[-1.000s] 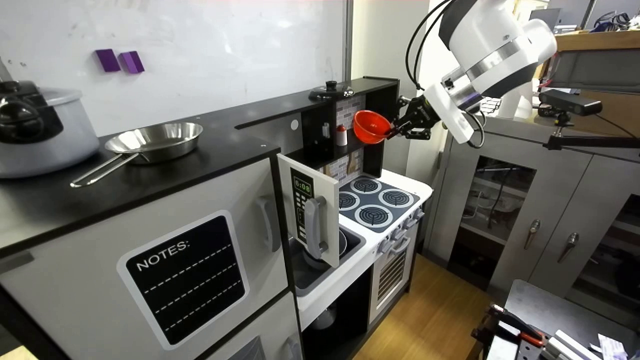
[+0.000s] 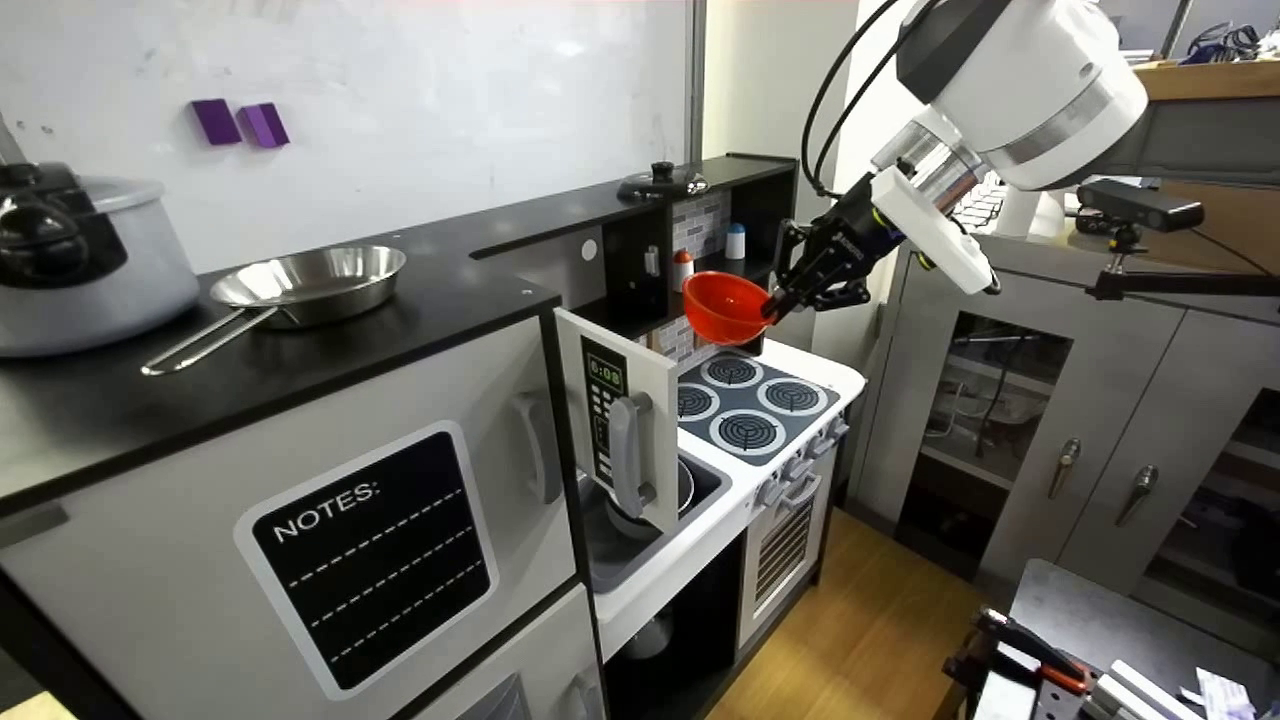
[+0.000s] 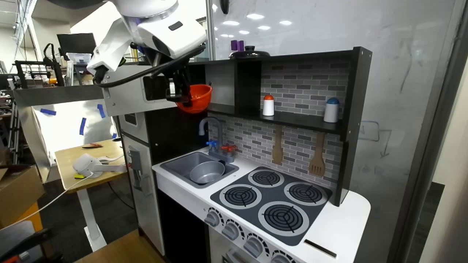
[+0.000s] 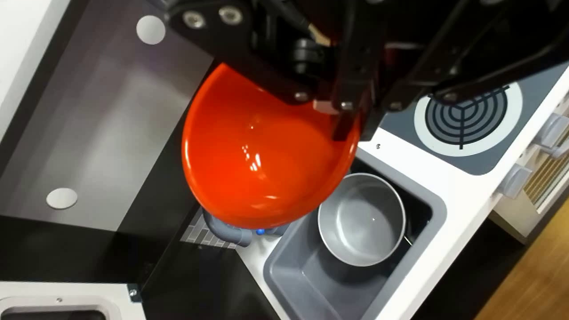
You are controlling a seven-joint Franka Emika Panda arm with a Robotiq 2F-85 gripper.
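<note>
An orange-red bowl (image 2: 727,308) hangs in the air, its rim pinched by my shut gripper (image 2: 777,302). Seen in the wrist view, the bowl (image 4: 261,160) has its hollow facing the camera and looks empty, with the gripper closed over its upper right edge. Exterior view 2 has the bowl (image 3: 199,98) above and in front of the sink's back corner, level with the upper shelf. Beneath it, a grey pot (image 4: 362,219) sits in the grey sink (image 4: 298,277).
The open microwave door (image 2: 618,414) sticks out beside the sink. A stovetop (image 3: 272,197) with bare burners lies to its right. Two shakers, one orange-topped (image 3: 268,106) and one blue-topped (image 3: 331,110), stand on the shelf. A black lid (image 3: 250,52) rests on top.
In exterior view 1 the bowl and my gripper have come lower, slightly left and nearer the camera. The bowl is still held; the kitchen items look unmoved.
</note>
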